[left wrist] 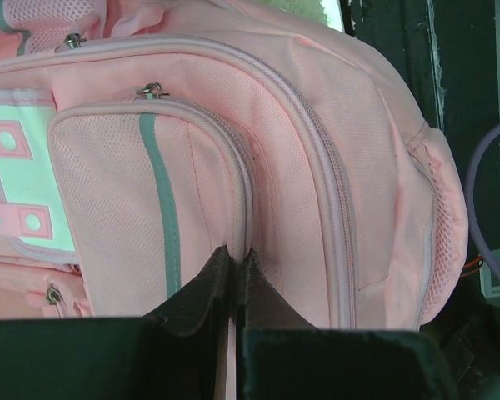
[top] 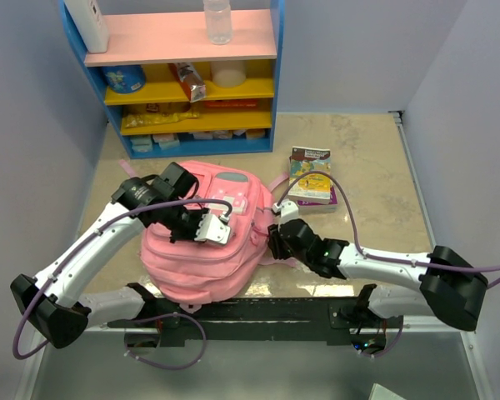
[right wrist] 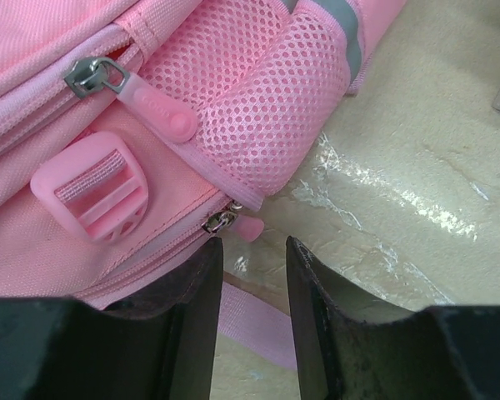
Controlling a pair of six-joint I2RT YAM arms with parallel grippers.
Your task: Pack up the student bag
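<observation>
The pink student bag (top: 208,271) lies on its back on the table, front pockets up. In the left wrist view, my left gripper is shut on the piped edge of the bag's front pocket (left wrist: 117,183). At the bag's right side, my right gripper stands open with nothing between its fingers. A small pink zipper pull (right wrist: 248,227) shows just ahead of the gap between those fingertips. Close by are a larger zipper pull (right wrist: 162,108), a pink strap buckle (right wrist: 92,187) and the mesh side pocket (right wrist: 267,117).
Stacked books (top: 311,171) rest on the table right of the bag. Behind it, a blue shelf (top: 275,83) holds several items, with a clear bottle (top: 218,21) on top. A pink strap (right wrist: 258,325) lies below the zipper. Table space at the right is otherwise bare.
</observation>
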